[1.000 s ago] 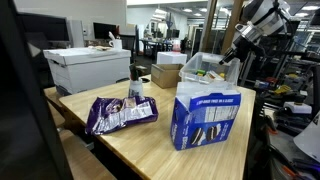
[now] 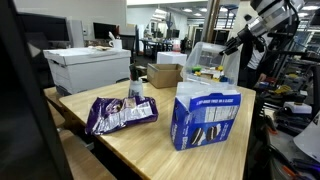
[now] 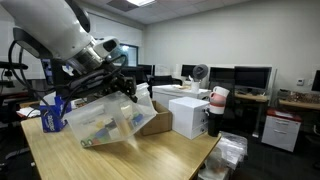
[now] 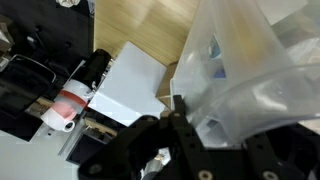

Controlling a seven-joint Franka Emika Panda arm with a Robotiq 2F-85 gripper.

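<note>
A clear plastic bin (image 3: 112, 122) hangs tilted over the wooden table, with its rim at my gripper (image 3: 128, 92). The gripper is shut on the bin's edge. Through its walls in exterior view 1, the bin (image 2: 207, 62) shows small colourful items low down. In the wrist view the transparent plastic (image 4: 235, 75) fills much of the right side and passes by a dark finger (image 4: 179, 105); the other finger is hard to make out behind it.
On the table are a blue-and-white cookie box (image 2: 205, 120), a purple snack bag (image 2: 122, 114), a clear bottle (image 2: 136, 84) and a cardboard box (image 2: 164, 76). A white box (image 3: 187, 117) stands farther back. Bare tabletop (image 3: 170, 158) shows at the front.
My gripper has risen at the right of exterior view 1, and the bin's far side has come up with it, tilting the bin. The things on the table have stayed put.
</note>
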